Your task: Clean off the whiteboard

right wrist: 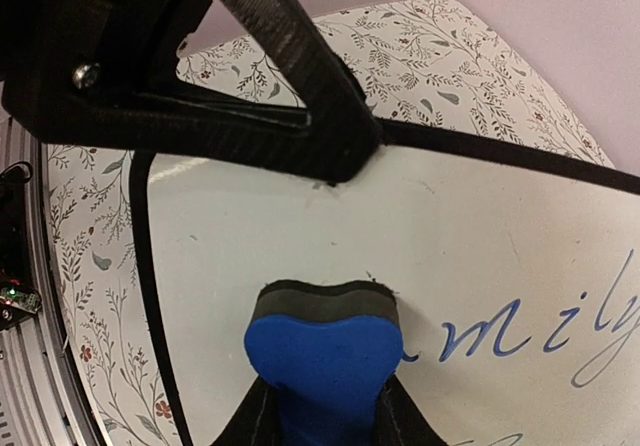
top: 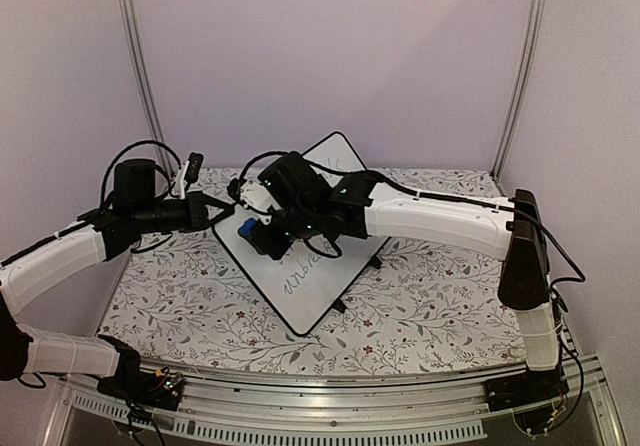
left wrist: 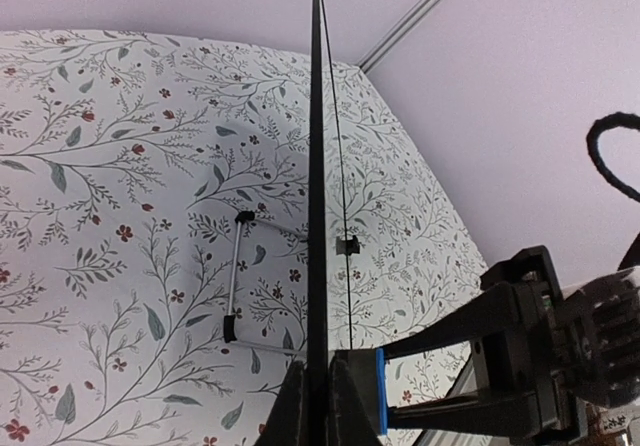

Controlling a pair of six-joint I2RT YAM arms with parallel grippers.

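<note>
The whiteboard point(top: 315, 291) leans diamond-wise at the table's centre, with blue handwriting, partly "mily" in the right wrist view. My right gripper is shut on a blue eraser point(right wrist: 320, 351) with a dark felt layer, over the writing near the board's upper-left area. My left gripper point(top: 225, 211) is at the board's left corner; in the left wrist view the board is edge-on and the shut fingertips sit at its edge, pinching it between them.
The flowered table point(top: 430, 306) is clear around the board. Pale walls close in the back and sides. A small wire stand point(left wrist: 235, 276) shows behind the board.
</note>
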